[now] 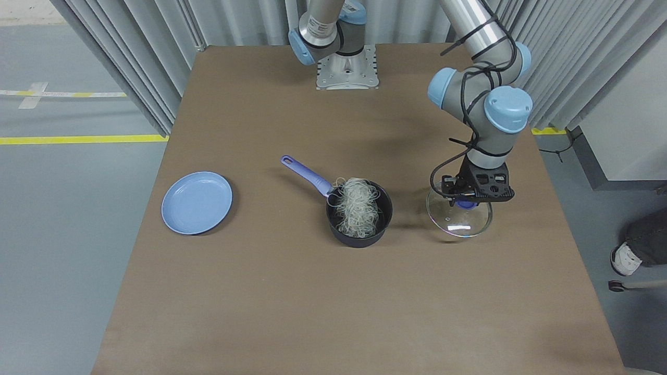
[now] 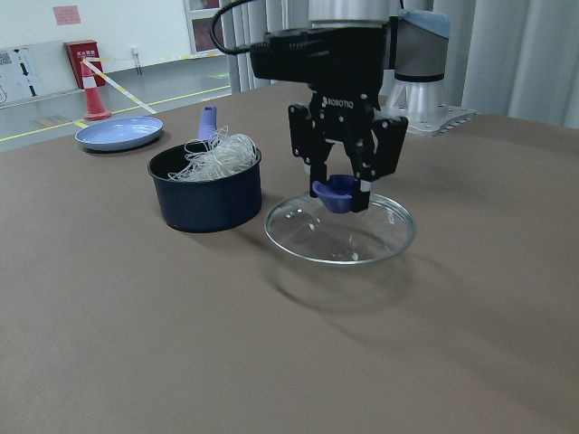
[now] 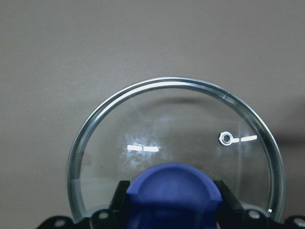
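Observation:
My gripper (image 2: 338, 185) is shut on the blue knob (image 3: 174, 195) of a glass lid (image 1: 459, 222), which appears to hang just above the table, casting a shadow. The lid sits right of a dark pot (image 2: 208, 203) with a purple-blue handle (image 1: 306, 173); white noodle-like strands (image 1: 357, 207) fill the pot and drape over its rim. The wrist view shows the knob between the fingers and the clear lid around it.
A light blue plate (image 1: 196, 202) lies left of the pot on the brown table (image 1: 350, 300). The table's front is clear. My arm's base stands at the back edge.

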